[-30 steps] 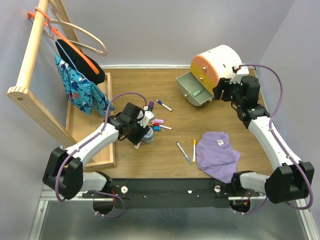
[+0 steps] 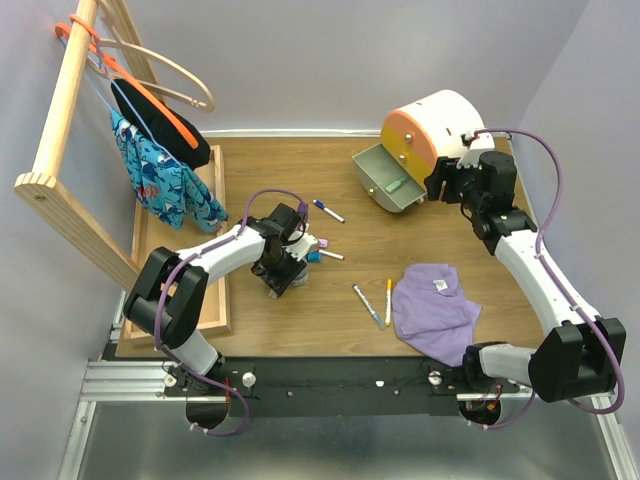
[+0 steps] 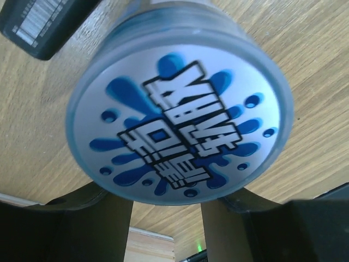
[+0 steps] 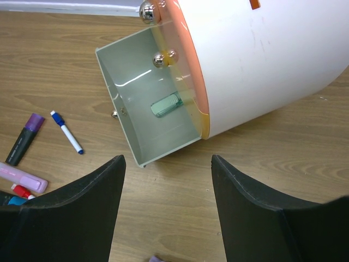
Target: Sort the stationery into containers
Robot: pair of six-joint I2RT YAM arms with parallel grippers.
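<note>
My left gripper [image 2: 290, 268] is low over the table, part open beside a round container [image 3: 180, 120] with a blue-and-white splash-logo lid, which fills much of the left wrist view. Its fingertips are hidden under the lid, so I cannot tell whether they grip it. A dark barcoded item [image 3: 41, 24] lies beside it. Several markers, including a blue-capped one [image 4: 68, 134], a purple-capped one [image 4: 24, 139] and a pink item [image 4: 24, 177], lie mid-table. My right gripper stands open, empty, before a drum-shaped cabinet [image 4: 262, 60] whose pulled-out drawer [image 4: 158, 136] holds a small green item [image 4: 166, 105].
A wooden rack [image 2: 55, 120] with hanging bags and a shallow tray [image 2: 215, 330] stands at the left. A purple cloth [image 2: 435, 310] lies at the front right, with more markers [image 2: 389, 300] left of it. The middle table has bare patches.
My left arm has moved down and slightly toward the front, bringing its gripper down beside the round container. My right arm has not visibly moved.
</note>
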